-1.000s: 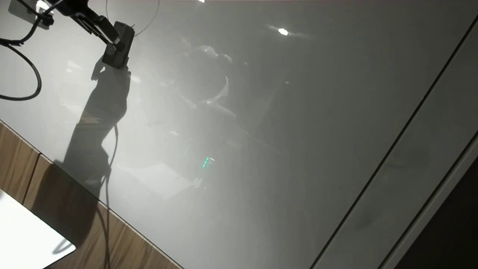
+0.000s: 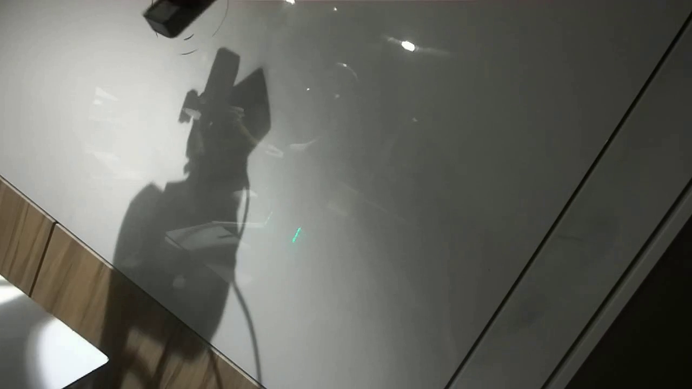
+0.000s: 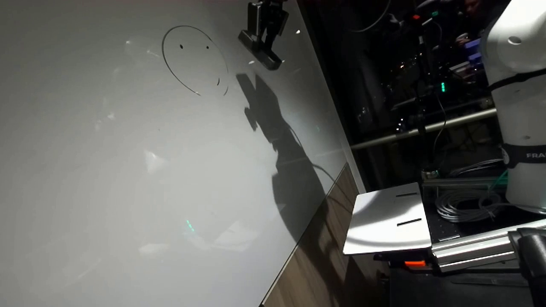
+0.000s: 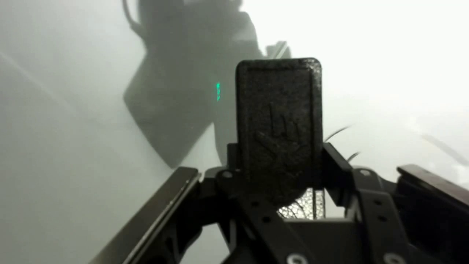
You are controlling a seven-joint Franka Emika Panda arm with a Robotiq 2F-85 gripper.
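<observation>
My gripper is shut on a dark block-shaped eraser (image 4: 279, 105), which fills the middle of the wrist view. In the second exterior view the eraser (image 3: 259, 50) hangs clear of the whiteboard (image 3: 128, 179), apart from its shadow. Only the eraser's end (image 2: 172, 19) shows in the first exterior view, at the top left. A black face drawing (image 3: 164, 53) lies beside it on the board: a broken outline with a gap low down, two eye dots (image 3: 181, 46) and a short stroke (image 3: 218, 82).
A wood-grain strip (image 3: 307, 256) borders the board. Beyond it stand a white panel (image 3: 384, 220) and the pale arm base (image 3: 527, 128) with coiled cables (image 3: 466, 204). The arm's shadow (image 2: 207, 162) darkens part of the board, which is otherwise open.
The eraser has moved up in the first exterior view, nearly out of frame, and its shadow now stands apart from it. The curved line there is shorter, with small stroke fragments visible below.
</observation>
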